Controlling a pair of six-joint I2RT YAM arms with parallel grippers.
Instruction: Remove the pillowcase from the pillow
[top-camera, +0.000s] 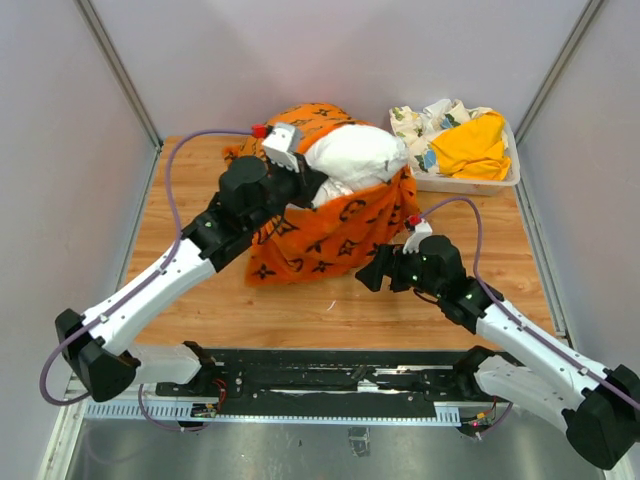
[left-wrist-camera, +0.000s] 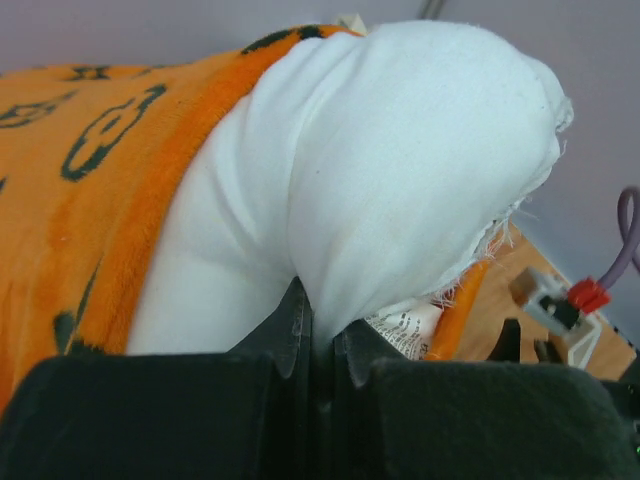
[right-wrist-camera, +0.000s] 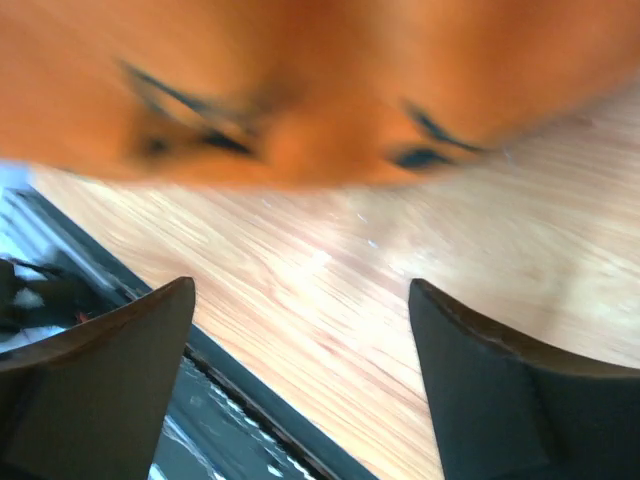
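The white pillow (top-camera: 358, 157) bulges out of the mouth of the orange pillowcase (top-camera: 335, 235), which has dark printed motifs and still covers the pillow's far left part. A pinched fold of the white pillow (left-wrist-camera: 400, 150) runs down between the fingers of my left gripper, which is shut on it. Below and right of the cloth, my right gripper (top-camera: 378, 278) stands open, with bare table between its fingers. The pillowcase's lower edge (right-wrist-camera: 300, 150) hangs just beyond those fingertips, apart from them and blurred.
A white bin (top-camera: 462, 186) with a yellow cloth (top-camera: 470, 147) and patterned fabric sits at the back right. The wooden table (top-camera: 330, 325) is clear in front and to the right of the pillow. Walls close in on both sides.
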